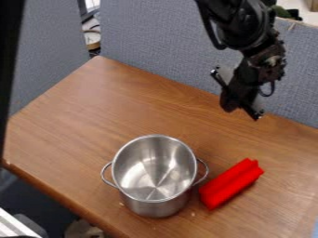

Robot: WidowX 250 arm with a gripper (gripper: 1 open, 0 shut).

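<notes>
A shiny steel pot (154, 172) with two handles stands near the front edge of the wooden table (99, 112). Just to its right lies a red oblong object (231, 182). My black gripper (243, 104) hangs above the back right part of the table, well behind the pot and the red object. I see nothing held in it; whether its fingers are open or shut is hard to make out.
A grey padded partition (162, 51) runs along the back of the table. The left and middle of the tabletop are clear. A dark shape covers the far left edge of the view.
</notes>
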